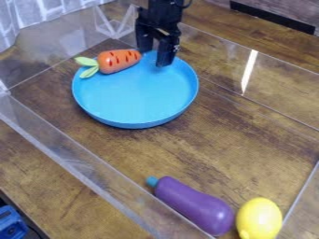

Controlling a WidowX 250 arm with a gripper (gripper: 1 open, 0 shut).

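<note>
My black gripper (157, 45) is at the top centre, open, its fingers over the back rim of a blue plate (134, 97). A toy orange carrot (117, 61) with green leaves lies at the plate's back left, left of the gripper. Whether the fingertips touch the plate is hard to tell.
A purple toy eggplant (192, 203) and a yellow lemon (259, 218) lie at the front right. Clear plastic walls edge the wooden surface (243, 131). The middle right is clear. A blue object (10, 224) shows at the lower left corner.
</note>
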